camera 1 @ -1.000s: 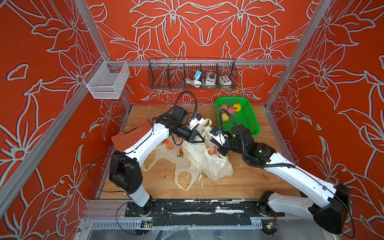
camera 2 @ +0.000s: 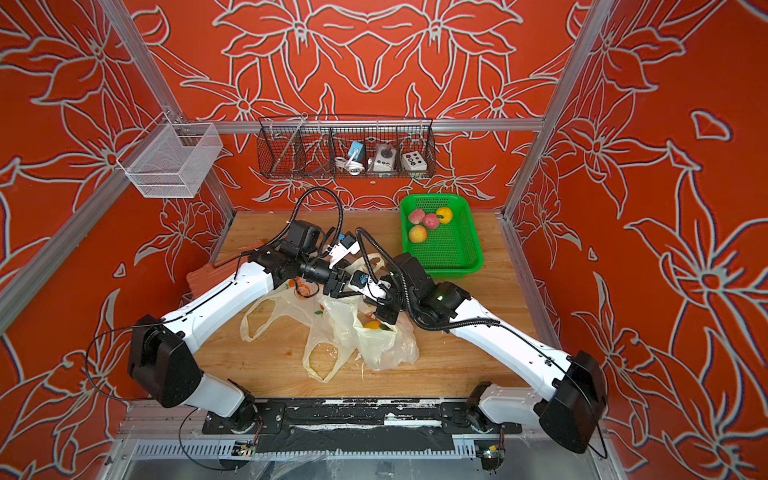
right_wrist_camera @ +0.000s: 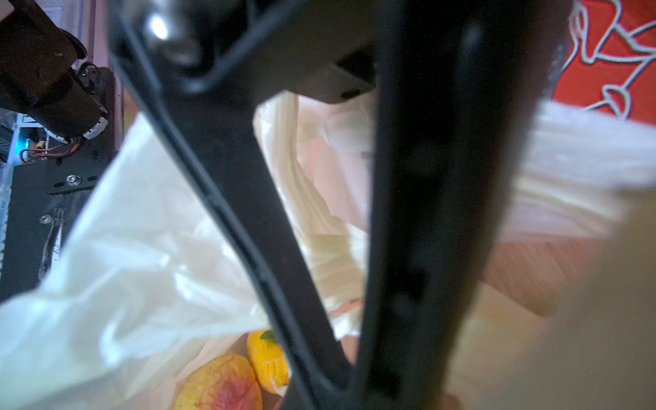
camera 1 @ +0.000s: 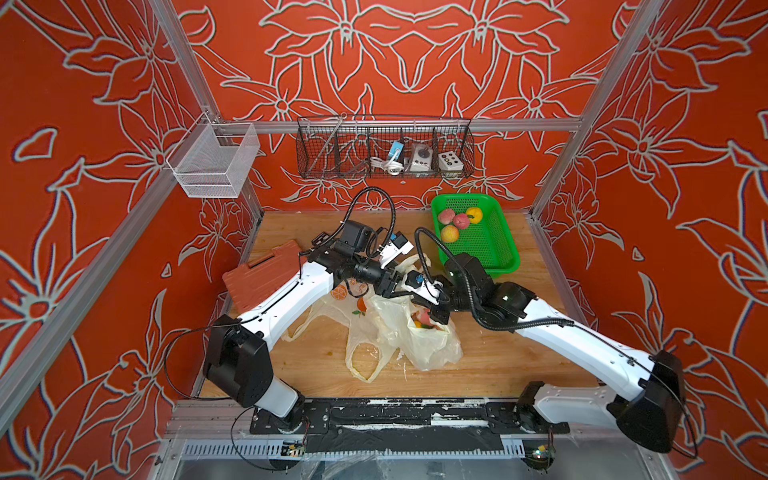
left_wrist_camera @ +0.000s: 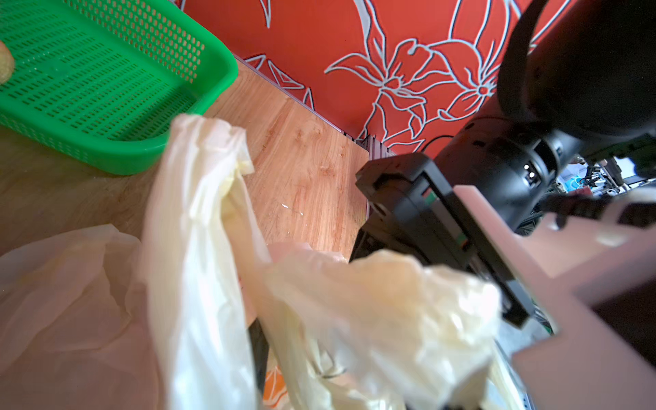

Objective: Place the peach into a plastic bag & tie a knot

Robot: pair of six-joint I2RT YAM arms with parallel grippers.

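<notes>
A translucent cream plastic bag (camera 1: 424,348) lies mid-table, with yellow and pink fruit (right_wrist_camera: 217,386) inside, partly covered. My left gripper (camera 1: 392,292) and right gripper (camera 1: 436,304) meet over the bag, close together. In the left wrist view, twisted bag plastic (left_wrist_camera: 191,259) rises in front of the camera beside the right wrist; the left fingers are mostly hidden. In the right wrist view the right fingers converge and look shut over crumpled plastic, but whether any is pinched between them is unclear.
A green basket (camera 1: 500,240) with several fruits stands at the back right. A reddish board (camera 1: 252,280) lies at the left. A wire rack (camera 1: 336,148) hangs on the back wall. The front table edge is clear.
Over the last second both arms have shifted: my left gripper moved up and slightly right, my right moved left and toward the front, bringing them closer over the bag.
</notes>
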